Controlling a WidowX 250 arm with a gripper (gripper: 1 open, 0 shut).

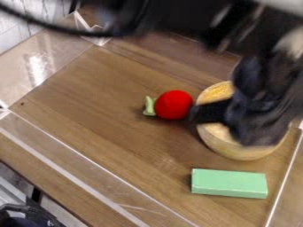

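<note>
A dark, blurred gripper (236,111) reaches down from the top right over a cream bowl (222,146), covering much of its inside and right side. Whether its fingers are open or closed, and what is between them, is too blurred to tell. A red ball-shaped vegetable or toy (174,105) with a pale green piece (151,106) at its left lies just left of the bowl. A light green block (229,183) lies in front of the bowl.
The wooden table (95,124) is clear on the left, bordered by transparent edging. The dark arm hangs across the top of the view.
</note>
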